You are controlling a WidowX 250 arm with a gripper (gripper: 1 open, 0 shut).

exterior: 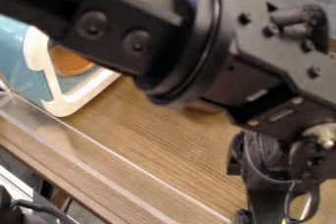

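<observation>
The black arm fills the top and right of the view, its gripper (273, 194) hanging at the lower right over the wooden surface (157, 154). The fingertips are partly cropped and dark, so what lies between them is hard to see. A round object behind the arm's middle joint is almost wholly hidden.
A light blue and white appliance (57, 90) with an orange round part (69, 62) stands at the upper left. A clear strip (79, 169) runs along the front edge of the wood. Dark cables and equipment sit at the bottom left. The middle of the wood is bare.
</observation>
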